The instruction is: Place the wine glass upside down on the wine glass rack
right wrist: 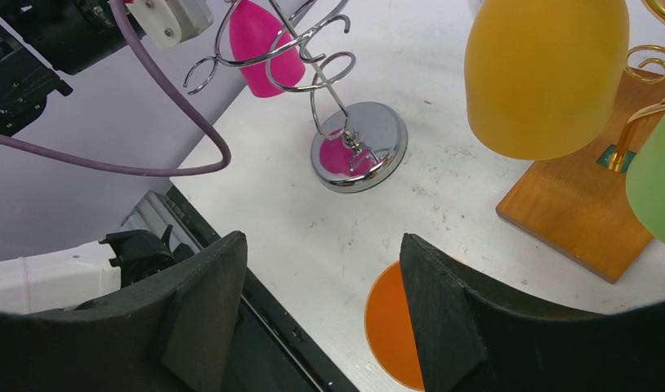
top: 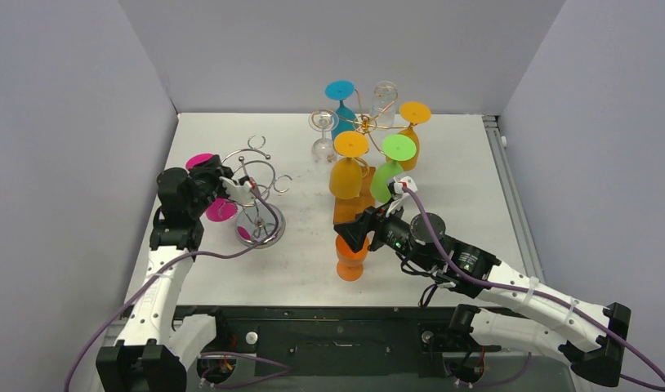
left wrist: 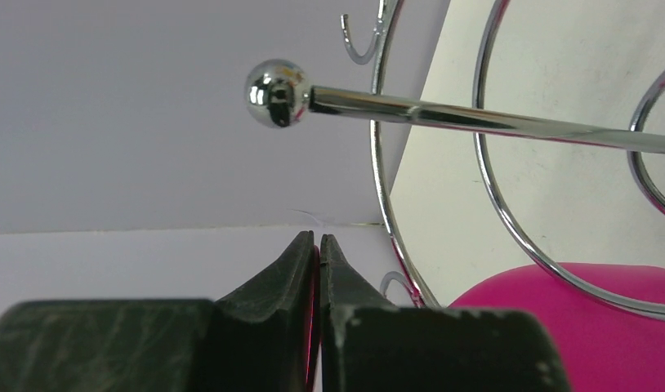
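Observation:
The pink wine glass (top: 220,210) hangs upside down from my left gripper (top: 213,170), its foot up and bowl below. In the left wrist view the fingers are closed together with a thin pink line between them, and the pink bowl (left wrist: 591,327) lies behind a rack loop. The silver wine glass rack (top: 268,229) is empty; its upper loops are right beside the glass, overlapping the bowl (right wrist: 268,49) in the right wrist view. Whether glass and loop touch, I cannot tell. My right gripper is open, above the upright orange glass (top: 350,265).
A gold rack on a wooden base (right wrist: 586,204) carries several upside-down glasses, among them a yellow one (top: 345,178) and a green one (top: 386,180). A purple cable (top: 231,256) loops in front of the silver rack. Clear table lies between the racks.

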